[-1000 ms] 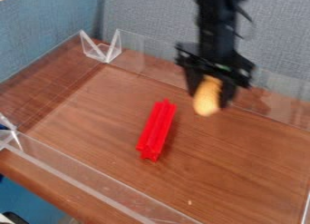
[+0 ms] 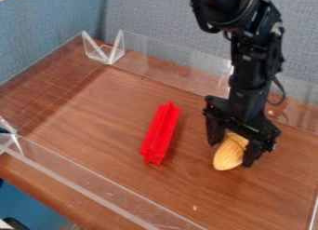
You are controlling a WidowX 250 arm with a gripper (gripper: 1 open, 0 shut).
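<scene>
My black gripper (image 2: 233, 141) is low over the right half of the wooden board, its fingers around a pale yellow-orange oblong object (image 2: 228, 155) that appears to be at the board's surface. Whether the fingers still press on it is hard to tell. A red elongated block (image 2: 161, 133) lies to the left of the gripper, apart from it.
Clear plastic walls (image 2: 112, 177) edge the wooden board (image 2: 99, 113), with white brackets (image 2: 104, 51) at the back left. Grey and blue padded panels stand behind. The board's left and front middle are clear.
My gripper and the yellow-orange object have moved down, from high at the back to low on the right side. The red block has stayed put.
</scene>
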